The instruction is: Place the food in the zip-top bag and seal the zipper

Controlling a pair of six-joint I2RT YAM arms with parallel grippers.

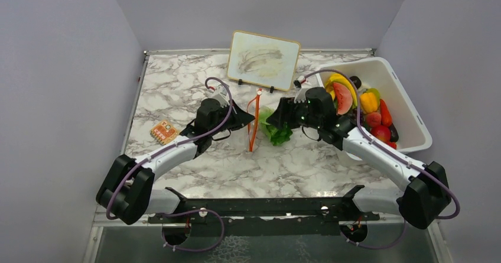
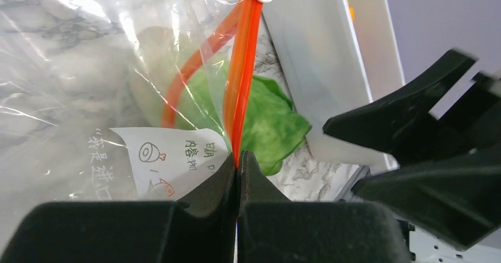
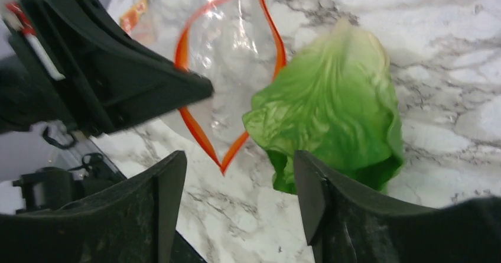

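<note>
The clear zip bag [image 2: 88,97] hangs from my left gripper, which is shut on its orange zipper edge [image 2: 241,74]; a white slider sits at the far end. In the right wrist view, the bag's mouth gapes and no food shows inside. A leafy green cabbage [image 3: 337,103] is outside the bag, beside the mouth and over the table. Apart and open, my right gripper has nothing held between its fingers; the cabbage is just beyond its right finger [image 3: 310,186]. From above, the right gripper partly covers the cabbage [image 1: 280,135].
A white bin [image 1: 413,121] of toy fruit and vegetables stands at right. A framed board [image 1: 263,60] rests at the back, and a small orange printed item [image 1: 164,132] lies at left. The marble table [image 1: 236,177] is clear in front.
</note>
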